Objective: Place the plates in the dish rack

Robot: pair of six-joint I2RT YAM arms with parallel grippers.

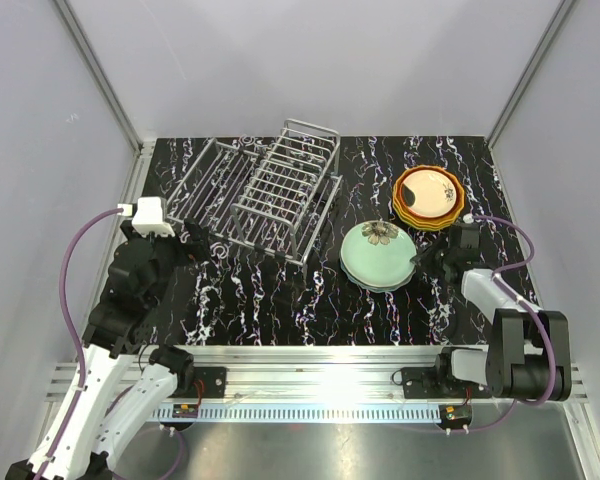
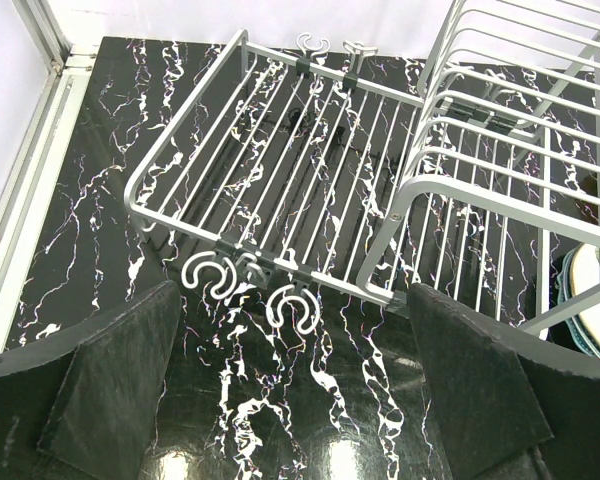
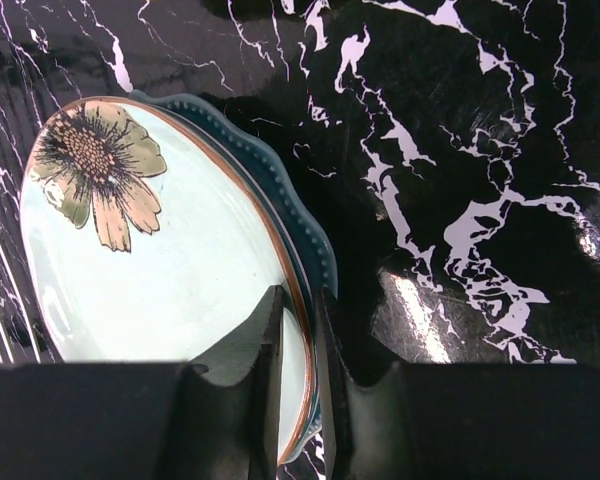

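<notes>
A pale green plate with a flower print point(image 1: 378, 256) tops a small stack in the middle of the table. In the right wrist view its brown rim and a scalloped blue-green plate point(image 3: 315, 235) beneath it show. My right gripper has one fingertip over the top plate's face and the other just outside its rim. The gap is narrow, and whether the fingers press on the rim cannot be told. The grey wire dish rack point(image 1: 270, 252) is empty. Close to the rack's front left, my left gripper is open, its fingers wide apart and holding nothing.
Another stack, yellow and orange-rimmed with a cream plate point(image 1: 429, 193) on top, stands behind my right gripper. The rack's raised tier point(image 1: 285, 190) leans over its right half. Bare black marbled table point(image 1: 270, 315) lies in front of the rack.
</notes>
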